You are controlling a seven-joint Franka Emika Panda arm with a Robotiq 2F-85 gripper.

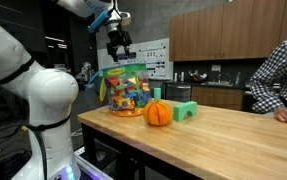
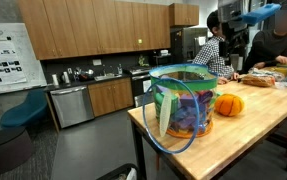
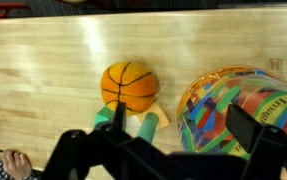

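My gripper (image 1: 121, 50) is high above the left end of the table, over a clear container (image 1: 126, 90) filled with colourful pieces. Its fingers stand apart with nothing between them. In the wrist view, the fingers (image 3: 114, 139) reach in from the lower edge, and the container (image 3: 213, 105) lies partly behind the right side of the gripper. An orange ball with dark seams (image 3: 129, 87) rests on the wood, also seen in exterior view 1 as the ball (image 1: 158, 113). Green blocks (image 1: 185, 110) are beside it.
The wooden table (image 1: 223, 140) has wide free room to the right of the ball. A person in a checked shirt (image 1: 281, 80) is at its far right side. A blue hoop-like band (image 2: 196, 135) hangs close to the camera in exterior view 2.
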